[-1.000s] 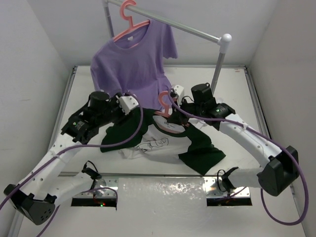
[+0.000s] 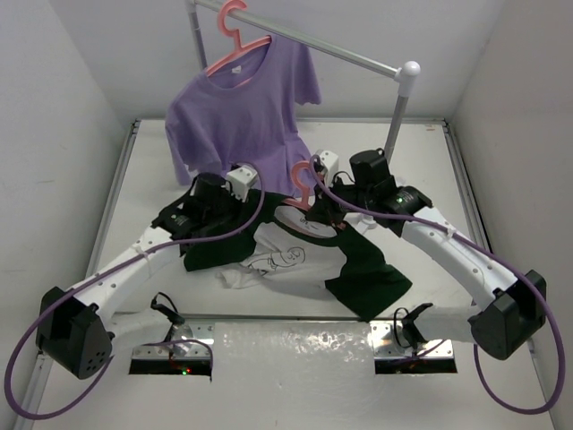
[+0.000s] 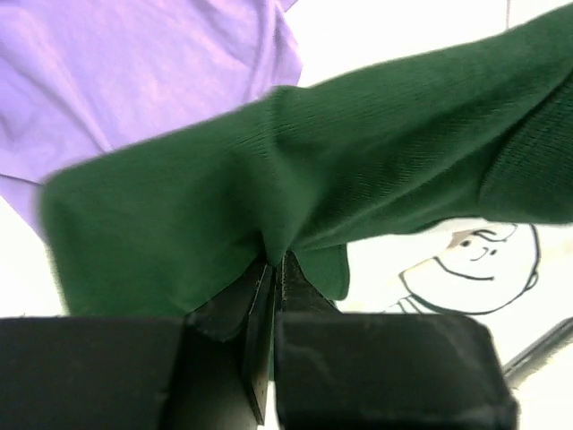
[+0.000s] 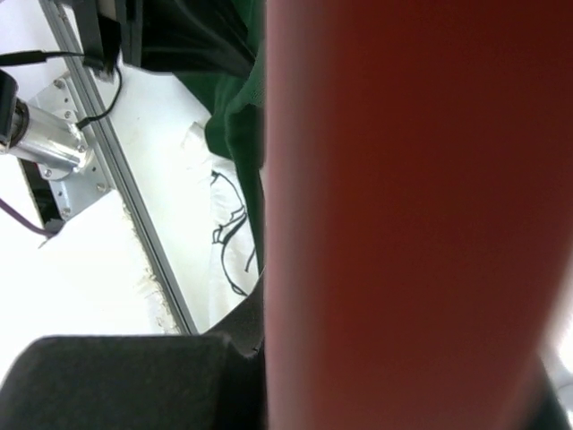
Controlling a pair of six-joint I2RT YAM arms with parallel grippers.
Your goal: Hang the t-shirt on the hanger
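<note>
A white T-shirt (image 2: 300, 269) with dark green sleeves and a line drawing lies spread on the table. A pink hanger (image 2: 302, 184) is at its neckline, hook toward the back, its lower part partly inside the collar. My right gripper (image 2: 329, 215) is shut on the hanger, which fills much of the right wrist view as a blurred red band (image 4: 403, 215). At the shirt's left shoulder, my left gripper is shut, with green cloth (image 3: 277, 179) gathered into folds at its fingertips. How far the hanger's left arm reaches under the cloth is hidden.
Behind, a purple T-shirt (image 2: 237, 116) hangs on another pink hanger (image 2: 235, 40) from a metal rail (image 2: 313, 42). Its lower edge comes close to the left gripper. Free table lies at the right (image 2: 430, 197).
My left gripper has moved right and down to the shirt's left shoulder, and the green cloth there has shifted. The hanger and my right arm have moved very slightly right.
</note>
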